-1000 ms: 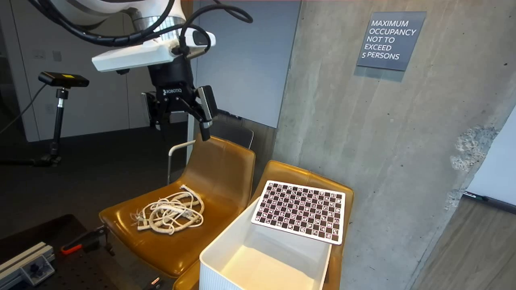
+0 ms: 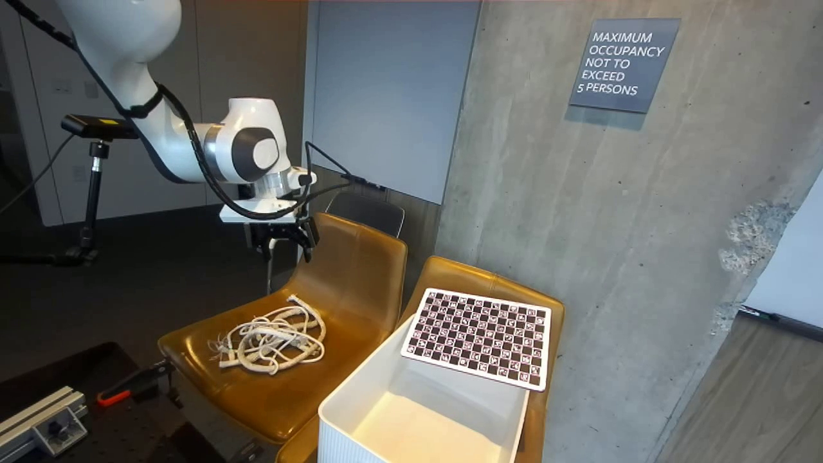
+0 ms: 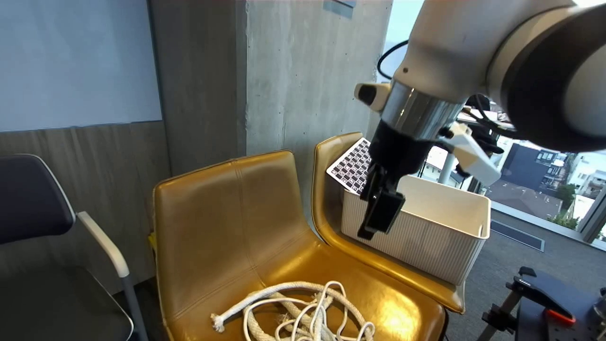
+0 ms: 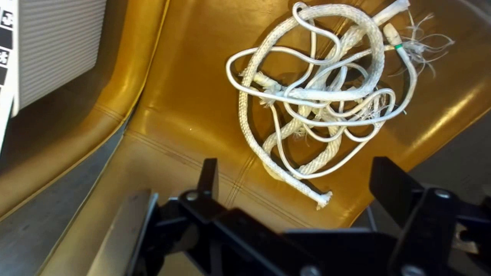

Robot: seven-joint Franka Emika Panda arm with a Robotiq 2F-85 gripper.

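Note:
A tangled heap of white ropes (image 4: 316,95), some thick and braided, some thin, lies on the seat of a tan leather chair (image 2: 355,308). In the wrist view one frayed rope end points toward the lower middle. My gripper (image 2: 282,248) hangs in the air above that chair, near its backrest and higher than the ropes. Its black fingers (image 4: 209,177) stand wide apart, and a frayed rope end and part of the heap show between them. In the second exterior view the gripper (image 3: 381,221) appears in front of a white bin, clear of the ropes.
The white ribbed bin (image 3: 420,244) stands empty on a second tan chair, beside the rope chair. A checkered board (image 2: 478,337) leans over its far end. A dark table with a clamp (image 2: 135,386) is at the lower left. A grey chair (image 3: 45,244) stands behind.
The arm has reached further in and my gripper has come down and turned toward the rope chair, staying open. The ropes, bin and board are where they were.

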